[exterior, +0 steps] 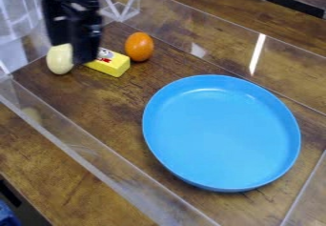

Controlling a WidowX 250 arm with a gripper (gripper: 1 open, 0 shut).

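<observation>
My dark gripper [61,25], blurred, is at the upper left with its fingers apart, above a pale egg-like object [60,60] and left of a yellow box [110,62]. An orange round object [139,46] sits behind the box. A large blue plate [219,133] lies at the right on the wooden surface.
The wooden table [83,134] is otherwise clear left of the plate and at the back right. Clear panel-like strips run along the left and right sides.
</observation>
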